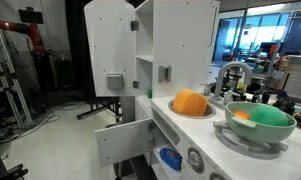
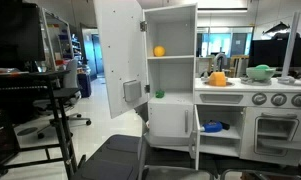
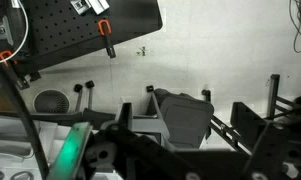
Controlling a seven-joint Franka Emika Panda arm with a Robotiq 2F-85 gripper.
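Note:
In the wrist view my gripper is at the bottom, its two dark fingers wide apart and nothing visible between them. It hangs above the pale floor and a dark grey, seat-like object (image 3: 185,115). Neither exterior view clearly shows the gripper. A white toy kitchen has a tall cabinet (image 2: 171,95) with its upper door (image 2: 120,45) swung open. A yellow-orange ball-like object (image 2: 159,51) rests on an inside shelf, with a small green item (image 2: 159,94) lower down. On the counter sit an orange rounded object (image 1: 190,103) and a green bowl-like object (image 1: 265,124) in a colander.
A lower door (image 1: 125,143) stands open into the room, and a blue item (image 1: 171,158) lies on a low shelf. A perforated dark table (image 3: 80,30) with tools fills the wrist view's upper left. Bare floor (image 3: 230,50) lies to its right.

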